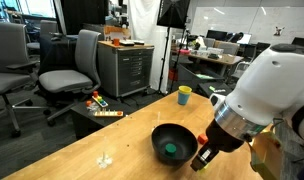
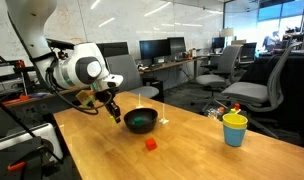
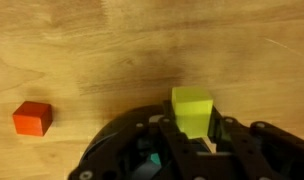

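My gripper is shut on a small yellow block (image 3: 192,108), whose bright top face shows between the dark fingers in the wrist view. In exterior view 2, the yellow block (image 2: 117,119) hangs at the fingertips, just left of a black bowl (image 2: 142,124). From exterior view 1, the gripper (image 1: 199,166) appears at the bowl's right, near its rim (image 1: 156,148). A green piece (image 1: 170,148) lies inside the bowl. On the bare table rests a red block (image 3: 33,119), apart from the bowl.
Blue and yellow cups (image 2: 234,129) stand toward the far side of the table. A small white item (image 1: 104,160) lies left of the bowl. Beyond the table edge, a dark box (image 1: 90,121) carries colourful pieces. Much of the wooden tabletop (image 2: 192,158) is clear.
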